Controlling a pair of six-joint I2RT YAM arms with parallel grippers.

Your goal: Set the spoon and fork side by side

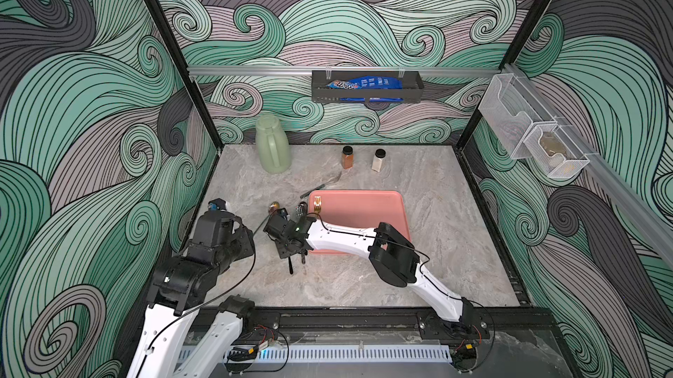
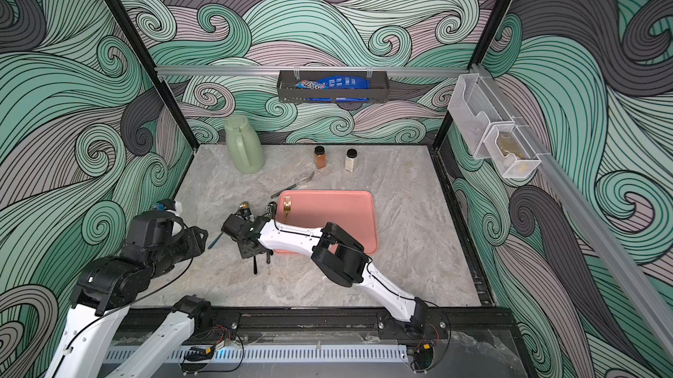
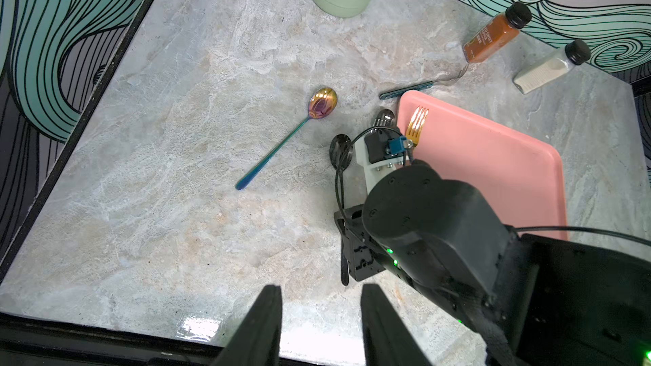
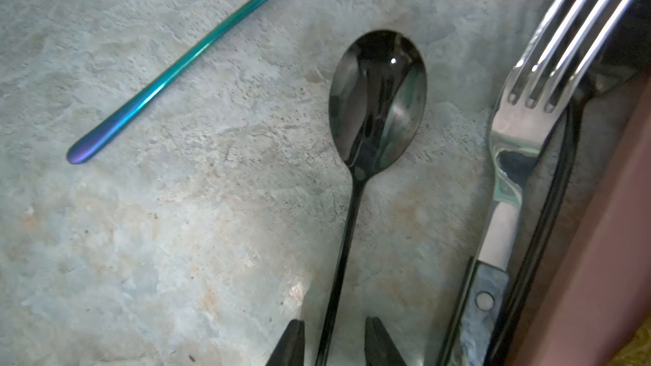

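Observation:
Beneath my right gripper lies a black spoon [image 4: 376, 101], its handle between the open fingers. Just right of it is a silver fork [image 4: 525, 125], overlapping dark cutlery beside the tray. A rainbow spoon [image 3: 278, 145] lies further left, a gold fork [image 3: 416, 121] rests on the pink tray [image 3: 495, 142], and another fork [image 3: 413, 88] lies behind the tray. My left gripper stands open and empty over the left side.
A green jug [image 1: 272, 146] and two spice bottles [image 1: 347, 158] [image 1: 378, 160] stand at the back. The left and right parts of the counter are mostly clear.

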